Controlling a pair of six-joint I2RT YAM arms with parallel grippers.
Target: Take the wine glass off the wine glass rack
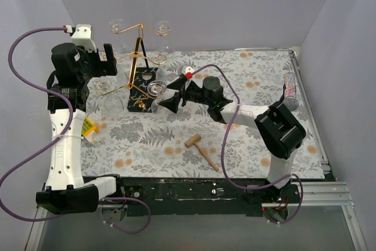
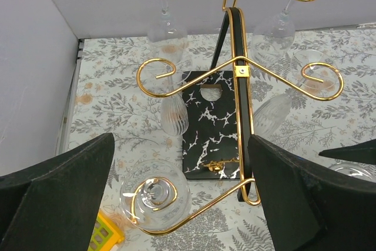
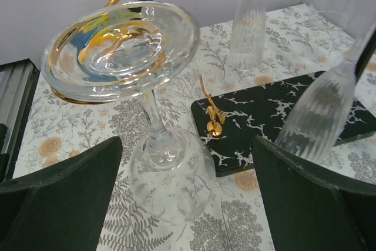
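A gold wine glass rack on a black marbled base holds several upside-down glasses. My left gripper is open over the rack's left side, with a hanging glass below between its fingers. My right gripper is open beside the rack's front-right glass, whose foot rests in the gold loop and whose bowl hangs down. In the right wrist view that glass sits ahead, between the two fingertips, with no visible grip on it.
A wooden mallet lies at the front middle of the patterned table. A yellow object is at the left, a can at the far right. The table's centre-right is mostly clear.
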